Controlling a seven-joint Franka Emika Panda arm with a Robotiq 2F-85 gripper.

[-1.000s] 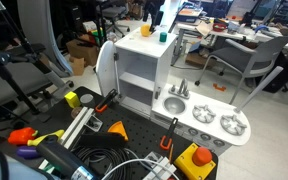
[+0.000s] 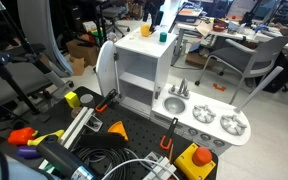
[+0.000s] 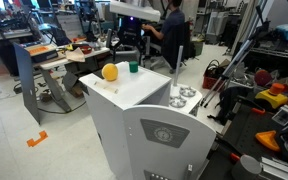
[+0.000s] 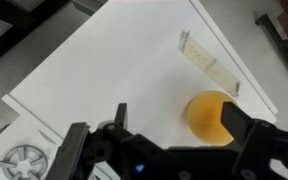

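A yellow-orange rounded object (image 4: 206, 117), perhaps a cup, rests on the white cabinet top (image 4: 104, 75). In exterior view 1 the same yellow object (image 2: 145, 30) is near the back of that top, with a small green cup (image 2: 163, 37) to its right. Exterior view 2 shows both the yellow object (image 3: 110, 72) and the green cup (image 3: 134, 66). My gripper is open above the cabinet, its fingers wide apart. The yellow object appears below the right finger, partly covered by it, and nothing is held. The green cup is out of the wrist view.
Beside the cabinet lies a white play counter with a sink (image 2: 175, 105) and round burners (image 2: 233, 125). A cabinet door (image 3: 164, 140) stands open. Masking tape (image 4: 209, 66) sticks to the cabinet top. The dark table in front holds cables, tools and a red button box (image 2: 196, 160).
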